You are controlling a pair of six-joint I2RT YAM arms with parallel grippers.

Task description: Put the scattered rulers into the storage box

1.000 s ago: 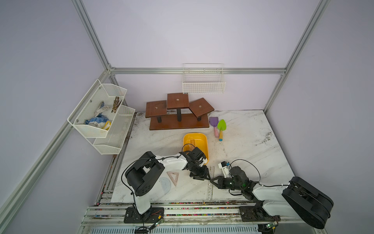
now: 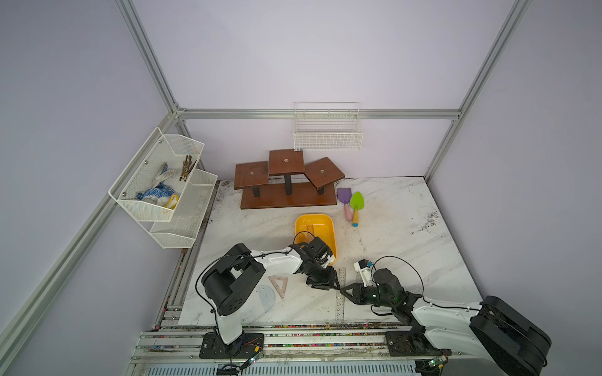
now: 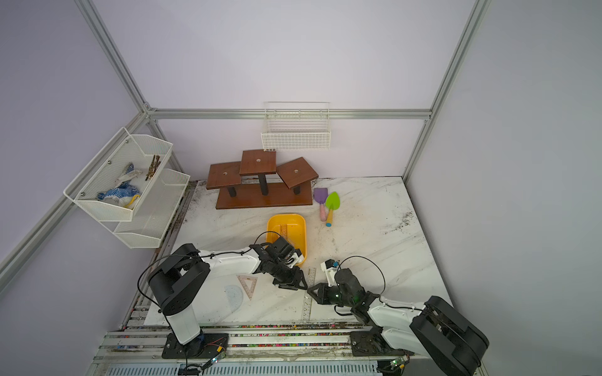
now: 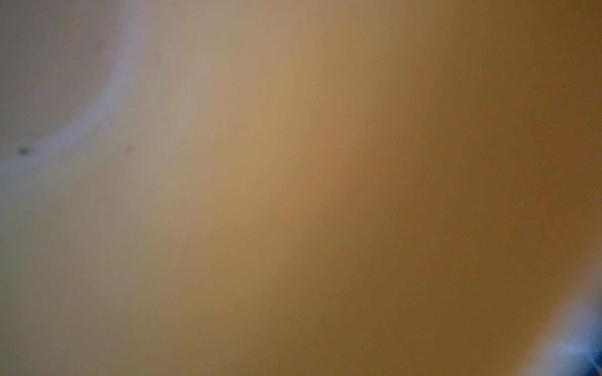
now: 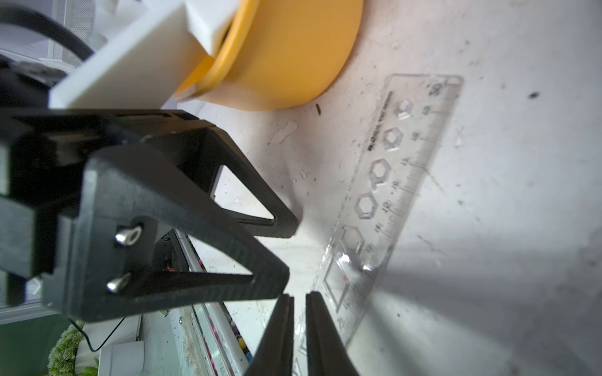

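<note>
A long clear ruler (image 5: 379, 169) lies on the table, in front of the yellow storage box (image 2: 327, 230). To its left are a clear triangle (image 2: 277, 286) and a faint round protractor (image 2: 266, 299). Another ruler (image 2: 309, 228) seems to rest inside the box. Close over the long ruler's left side, my left gripper has its fingers apart with nothing between them. My right gripper hangs above the ruler's near part, a narrow gap showing between its fingertips. Touch with the ruler cannot be made out. Only blurred yellow fills the left wrist view.
A brown stepped stand (image 2: 288, 196) stands at the back, with purple (image 2: 344, 195) and green (image 2: 356, 201) toy shovels beside it. A white wall basket (image 2: 164, 181) hangs at the left. The right side of the table is clear.
The right arm's elbow has swung outward and its gripper has shifted slightly right. The near end of the long ruler has moved slightly right. My left arm looks nearly still.
</note>
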